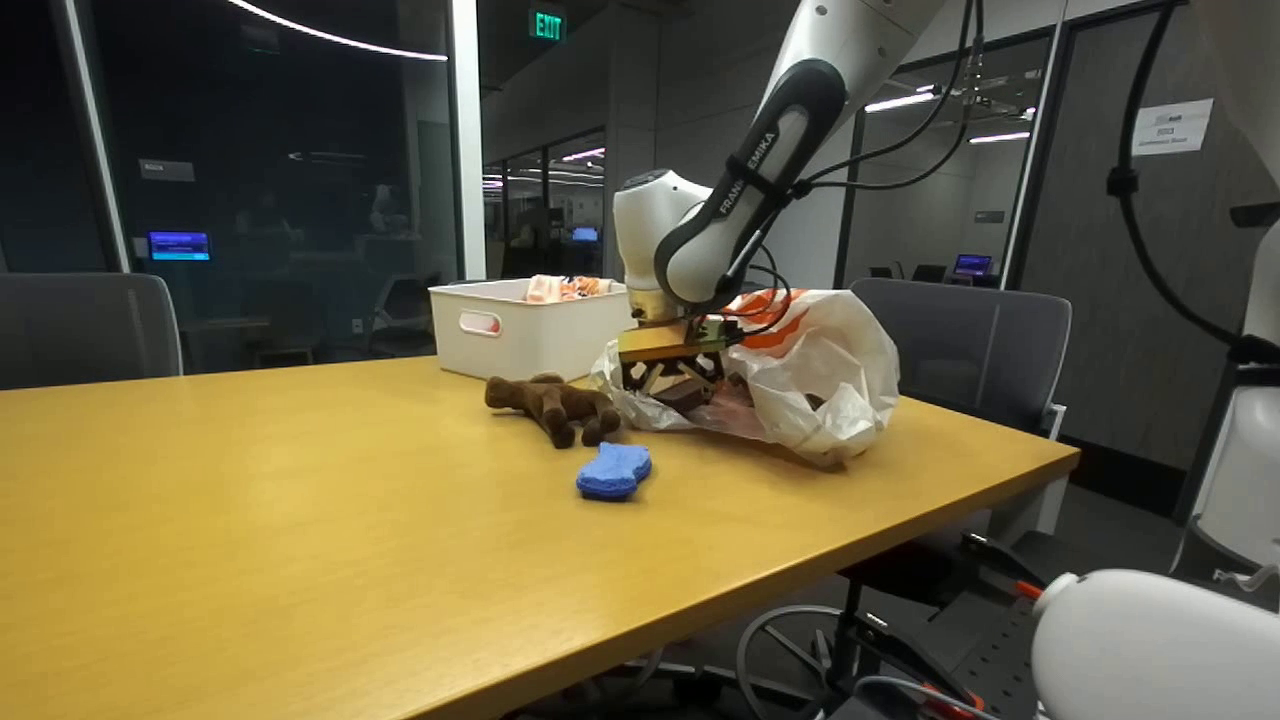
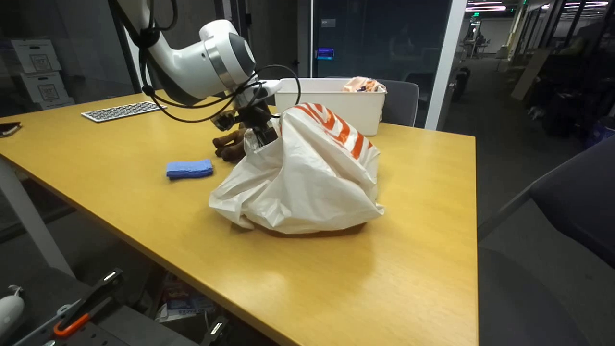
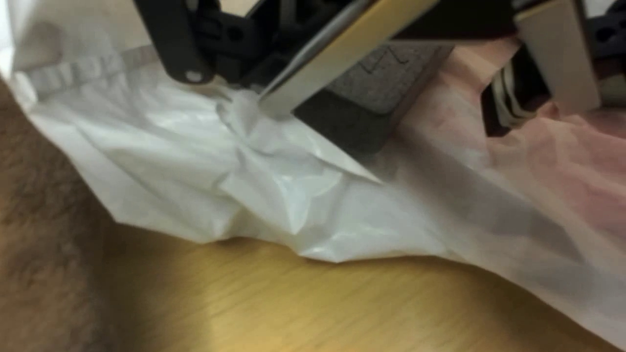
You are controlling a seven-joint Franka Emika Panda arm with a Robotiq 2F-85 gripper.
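The white plastic bag point(image 1: 828, 372) with orange print lies on its side on the table, its mouth toward the brown plush toy. My gripper point(image 1: 674, 382) reaches down into that mouth, fingers apart. In the wrist view, a dark grey block point(image 3: 390, 76) with faint markings on it lies in the bag between the spread fingers of my gripper; no grip on it shows. The plush toy point(image 1: 552, 402) lies just outside the bag. Nearer the front is a blue sponge point(image 1: 613, 472). From the other side, the bag point(image 2: 311, 173) hides the fingertips.
Behind the arm stands a white bin point(image 1: 516, 342) with patterned cloth point(image 1: 564, 288) showing over its rim. A keyboard point(image 2: 124, 111) lies farther along the table point(image 2: 403, 277). The table's left part and the area in front of the sponge are clear.
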